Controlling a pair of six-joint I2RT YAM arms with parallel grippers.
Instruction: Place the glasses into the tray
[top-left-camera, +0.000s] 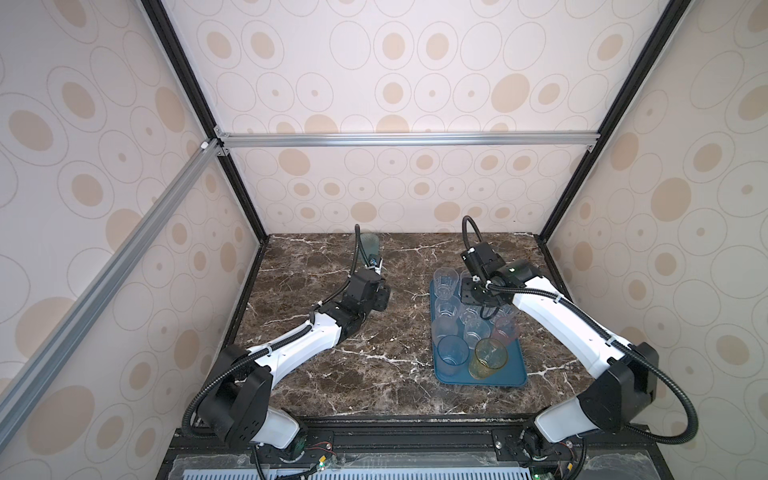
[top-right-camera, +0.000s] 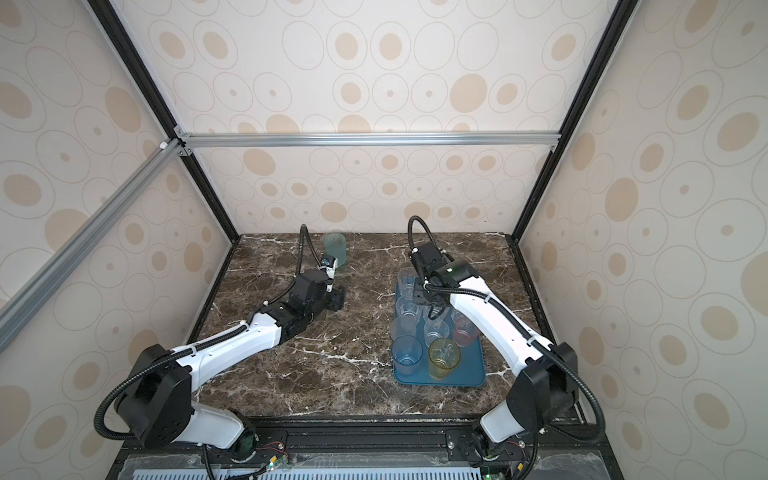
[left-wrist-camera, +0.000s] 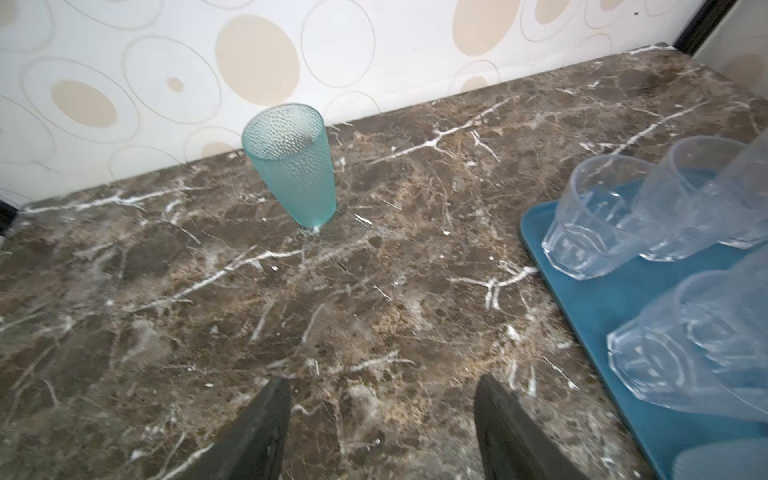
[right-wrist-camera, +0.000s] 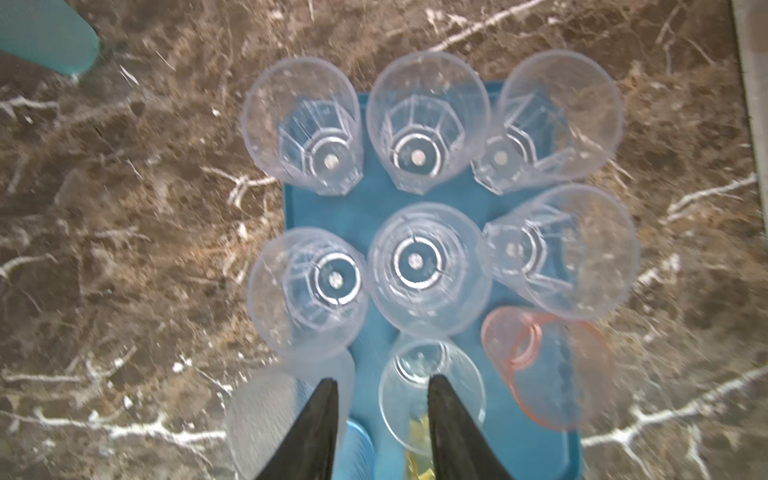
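Observation:
A teal textured glass (left-wrist-camera: 289, 168) stands alone on the marble table near the back wall, beyond my left gripper, which is open and empty. The blue tray (top-left-camera: 440, 376) on the right is packed with glasses: clear ones (right-wrist-camera: 416, 264) in rows, a pink glass (right-wrist-camera: 548, 368), a yellow glass (top-left-camera: 488, 356) and a blue glass (top-left-camera: 452, 356) at the front. My right gripper is above the tray, part open, with no glass seen held between its fingertips.
The marble tabletop (left-wrist-camera: 400, 304) left of the tray is clear apart from the teal glass. Walls and frame rails close the space at the back and sides.

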